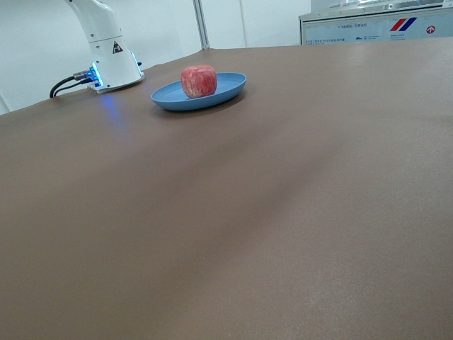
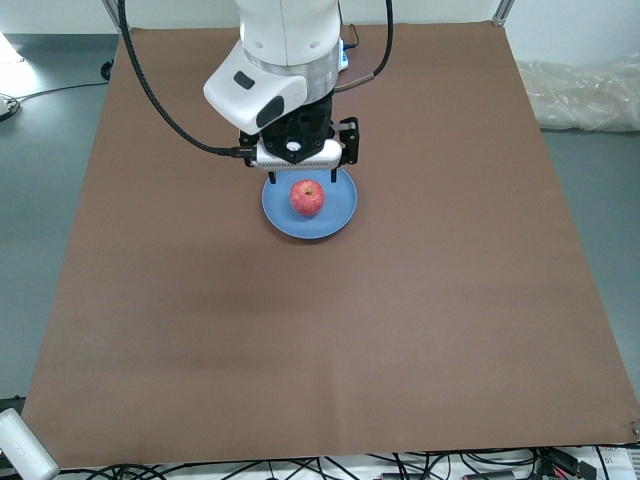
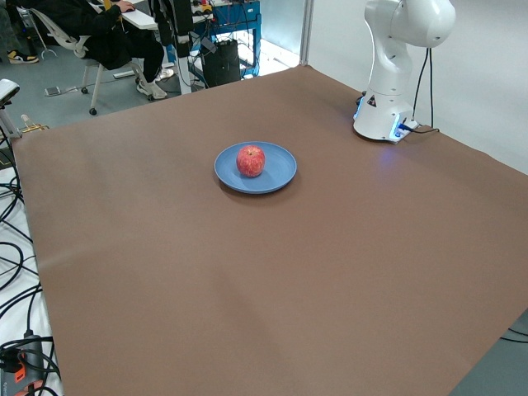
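Note:
A red apple rests on a blue plate, also seen in the top view as apple on plate and in the right view as apple on plate. In the left view my gripper hides the plate's back part, behind the apple as seen there; its two dark fingers look apart, with nothing visible between them. In the top and right views the arm's white base shows, and the gripper is out of frame.
The brown table is otherwise bare. Cables and hardware line its near edge in the left view. In the right view a seated person is beyond the table.

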